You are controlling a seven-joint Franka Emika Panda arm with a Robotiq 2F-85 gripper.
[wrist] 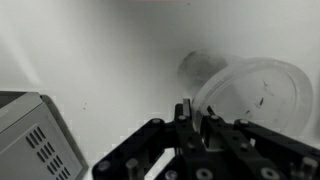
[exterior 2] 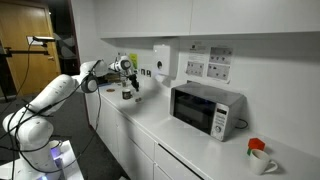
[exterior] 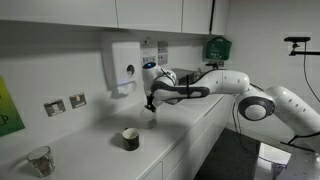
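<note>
A pale, see-through cup point(wrist: 262, 92) fills the right of the wrist view, its round rim toward the camera and a few dark specks inside. My gripper is shut on its near rim wall, with one finger on either side. In exterior view 1 the gripper point(exterior: 151, 105) points down at the pale cup point(exterior: 148, 117) over the white counter. Whether the cup's base touches the counter cannot be made out.
A dark cup point(exterior: 131, 140) stands close by on the counter, and a clear glass tumbler point(exterior: 41, 161) sits farther along. Exterior view 2 shows a microwave point(exterior 2: 206, 110), a white mug point(exterior 2: 260, 162) and a red block point(exterior 2: 256, 145). Between them the counter is mostly clear.
</note>
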